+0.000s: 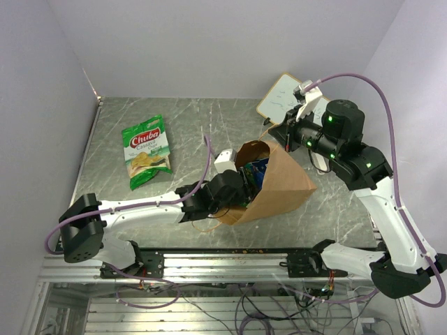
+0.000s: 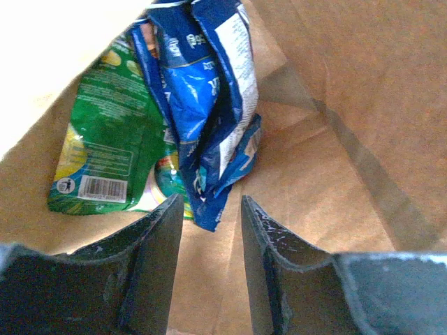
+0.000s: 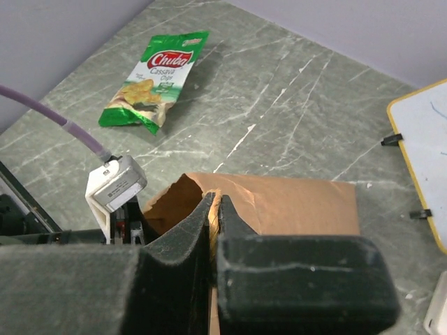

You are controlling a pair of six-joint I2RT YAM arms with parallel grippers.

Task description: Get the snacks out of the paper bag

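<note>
The brown paper bag (image 1: 283,185) lies on its side with its mouth toward the left. Inside it, the left wrist view shows a crumpled blue snack packet (image 2: 192,91) beside a green packet (image 2: 105,146). My left gripper is at the bag's mouth, its fingers apart with nothing gripped, just short of the blue packet's lower end. On the bag's upper edge, my right gripper is shut, pinching the twisted paper handle. A green-and-white Chuba chips packet (image 1: 147,151) lies outside the bag on the table's left.
At the back right a whiteboard (image 1: 281,98) with a yellow frame rests on the marble table (image 1: 192,115). A white object (image 3: 438,307) lies near it. Free table surrounds the Chuba packet and stretches behind the bag.
</note>
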